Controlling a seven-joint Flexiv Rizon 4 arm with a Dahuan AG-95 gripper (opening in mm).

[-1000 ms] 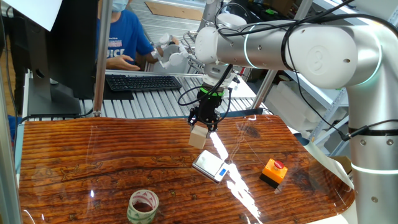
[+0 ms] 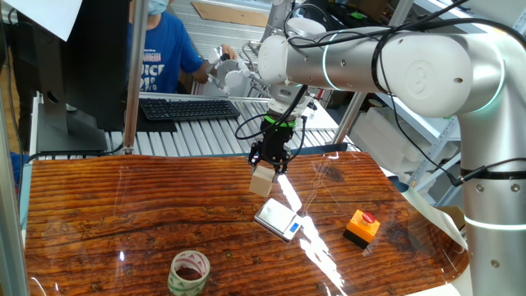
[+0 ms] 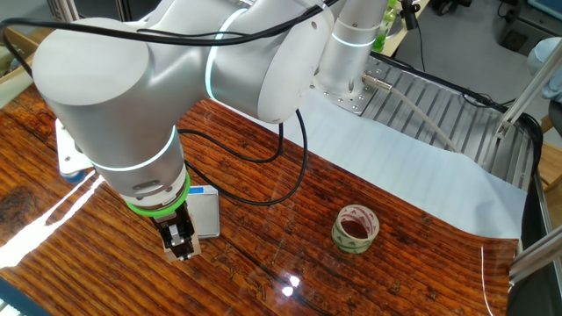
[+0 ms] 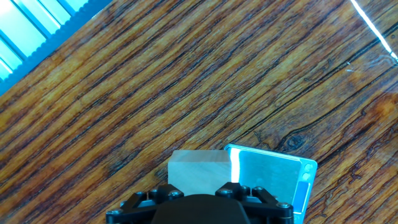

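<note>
A pale, box-shaped block (image 2: 262, 182) is at the fingertips of my gripper (image 2: 268, 163), which points down near the table's back edge. In the wrist view the block (image 4: 199, 169) fills the space between the fingers, and the gripper looks shut on it. Its lower part is hidden there by the gripper body. Whether the block touches the tabletop is hard to tell. Close beside it lies a small flat silver scale (image 2: 279, 218) with a blue display; nothing rests on its plate. One exterior view shows the scale (image 3: 205, 213) partly behind the gripper (image 3: 182, 252).
A roll of tape (image 2: 188, 272) stands at the table's front. An orange box with a red button (image 2: 362, 228) sits to the right of the scale. Behind the table are a keyboard (image 2: 189, 109) and a seated person (image 2: 164, 53). The left half of the wooden table (image 2: 99, 214) is clear except for the roll of tape.
The arm, block, scale and other table items have not visibly moved. Only the person in the background has shifted their hands.
</note>
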